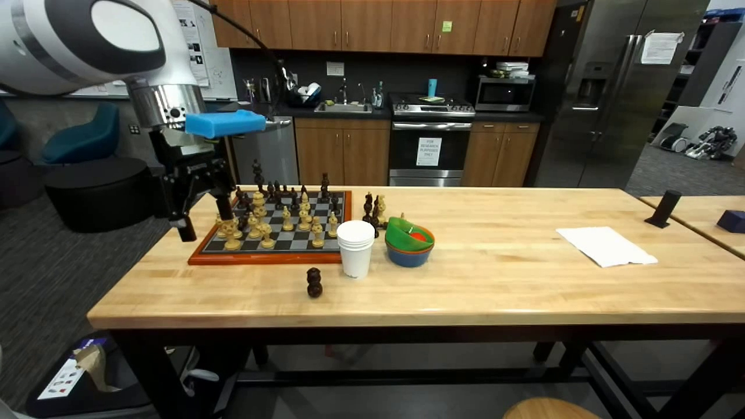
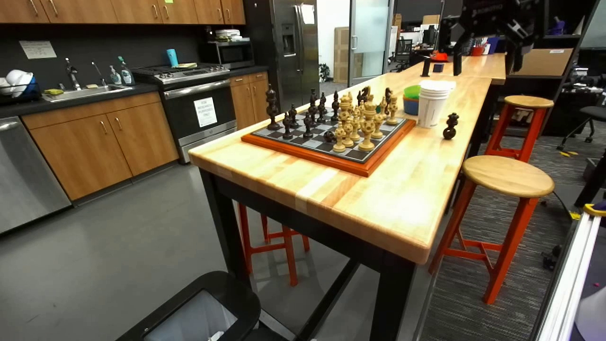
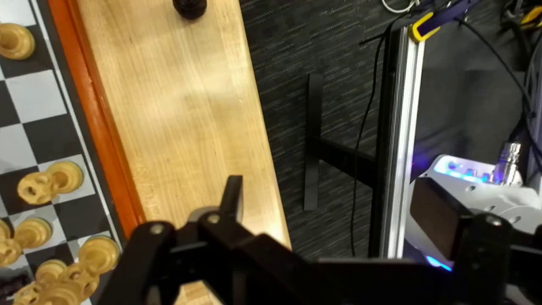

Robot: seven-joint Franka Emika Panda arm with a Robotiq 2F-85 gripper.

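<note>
My gripper (image 1: 206,227) hangs open above the table's left end, fingers pointing down and nothing between them. In exterior view 2 the gripper (image 2: 487,65) shows at the top right, well above the tabletop. A chessboard (image 1: 269,258) with an orange-brown frame carries several light and dark pieces. One dark chess piece (image 1: 314,283) stands off the board, near the table's front edge; the wrist view shows part of this dark piece (image 3: 190,7) at the top. Low in the wrist view, the dark fingers (image 3: 232,198) reach over bare wood beside the board.
White stacked cups (image 1: 356,250) stand at the board's right corner. Beside them are nested bowls (image 1: 409,257), a green one tilted on top. Several chess pieces (image 1: 375,213) stand just right of the board. A white sheet (image 1: 606,247) lies farther right, with clear wood between.
</note>
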